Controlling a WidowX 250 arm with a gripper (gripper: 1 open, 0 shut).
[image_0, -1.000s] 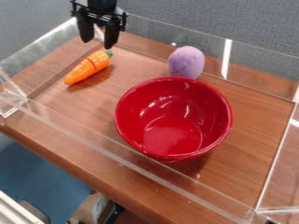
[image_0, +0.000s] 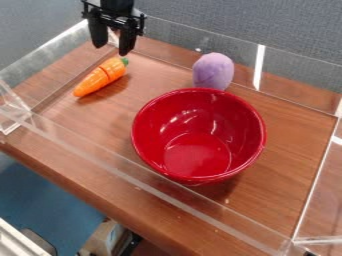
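An orange toy carrot (image_0: 99, 78) with a green top lies on the wooden board at the upper left. A purple, egg-shaped toy (image_0: 213, 70) sits at the back, right of the carrot. A large red bowl (image_0: 198, 151), empty, stands at the centre right. My black gripper (image_0: 111, 42) hangs at the top left, above and beyond the carrot, its fingers apart with nothing visible between them.
Clear plastic walls (image_0: 193, 204) border the wooden surface (image_0: 107, 130) on its sides. The board has free room left of the bowl, in front of the carrot. A grey wall is behind, and a blue floor shows at the lower left.
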